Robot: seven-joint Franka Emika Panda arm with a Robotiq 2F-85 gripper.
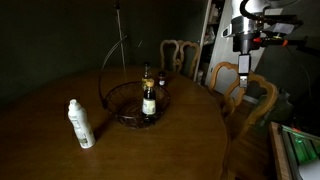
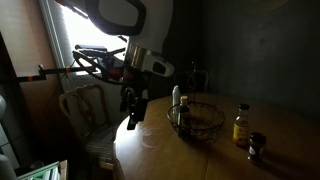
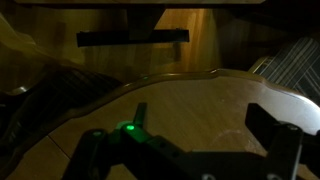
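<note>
My gripper is open, its two dark fingers far apart with bare table below and nothing between them. In exterior view 1 the gripper [image 1: 243, 78] hangs above the table's right edge, well away from the items. A black wire basket [image 1: 125, 106] with a tall handle stands on the table. One dark bottle with a pale label [image 1: 149, 104] is upright at the basket's near right side, seemingly inside it. To the left stands a white bottle [image 1: 80, 126]. Beyond the basket are a yellow-labelled bottle [image 2: 241, 128] and a small dark jar [image 2: 256, 148].
Wooden chairs [image 1: 262, 92] line the table's right and far sides. In the wrist view the table's curved edge [image 3: 150, 84] crosses the frame, with floor beyond it.
</note>
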